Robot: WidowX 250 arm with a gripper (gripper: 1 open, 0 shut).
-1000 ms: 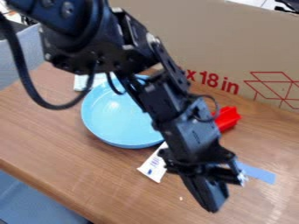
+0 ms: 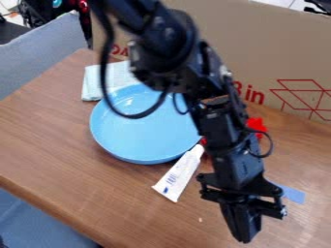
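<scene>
My black gripper (image 2: 246, 218) points down over the wooden table at the lower right, its fingers shut, with nothing seen between them. To its left lies a white tube (image 2: 176, 179) with blue print. A light blue plate (image 2: 123, 140) sits behind the tube, partly behind the arm. A red object (image 2: 257, 125) is mostly hidden by the arm.
A folded pale cloth (image 2: 104, 77) lies behind the plate. A cardboard box (image 2: 285, 58) stands along the back. A blue strip (image 2: 291, 194) is on the table right of the gripper. The table's left part (image 2: 45, 145) is bare.
The arm has shifted and its upper part is more upright, uncovering more of the tube. The gripper moved slightly to the right to where it is now.
</scene>
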